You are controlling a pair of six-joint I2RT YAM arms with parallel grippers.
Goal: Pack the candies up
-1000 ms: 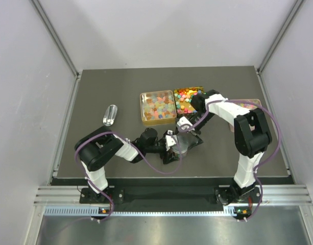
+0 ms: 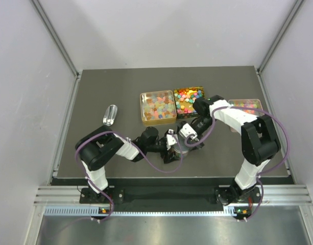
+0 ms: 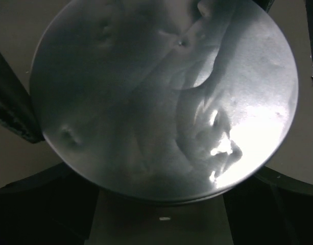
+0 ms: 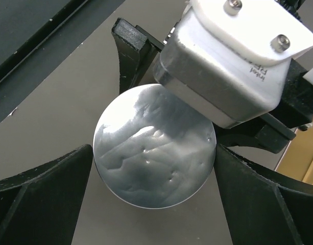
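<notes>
A round silver tin with a dented metal lid [image 3: 161, 102] stands low in the middle of the table, filling the left wrist view and lying centred in the right wrist view [image 4: 153, 145]. My left gripper [image 2: 171, 150] is around its side; whether it grips is unclear. My right gripper [image 2: 189, 138] reaches over the tin from the back right, fingers [image 4: 49, 199] apart on either side of it and open. In the top view both grippers largely hide the tin.
Behind stand a gold tray of pale candies [image 2: 158, 106], a box of bright candies [image 2: 188, 97] and a third tray [image 2: 248, 103], partly behind my right arm. A silver scoop [image 2: 110, 115] lies at left. The table's left side is mostly clear.
My right arm has moved toward the front edge, its gripper coming down around the tin. My left arm has stayed almost in place.
</notes>
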